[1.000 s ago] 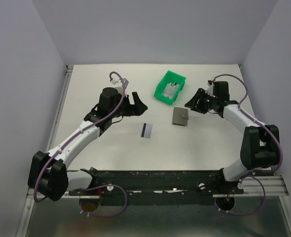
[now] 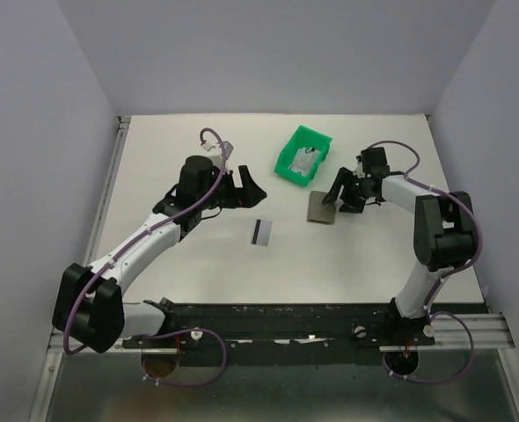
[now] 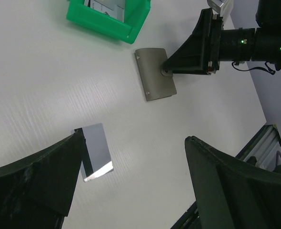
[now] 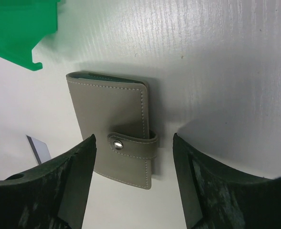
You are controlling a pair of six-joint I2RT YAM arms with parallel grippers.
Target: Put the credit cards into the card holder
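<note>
A grey-brown card holder with a snapped strap lies on the table right of centre. My right gripper is open just above it, its fingers either side of the strap end in the right wrist view, apparently holding nothing. A silver card with a dark stripe lies flat left of the holder, also in the left wrist view. My left gripper hangs open above and behind that card, holding nothing.
A green basket with pale flat items inside stands at the back, behind the holder. The front and left of the white table are clear.
The right arm has moved left and down toward the card holder's strap. The left arm has shifted very slightly; the objects lie where they were.
</note>
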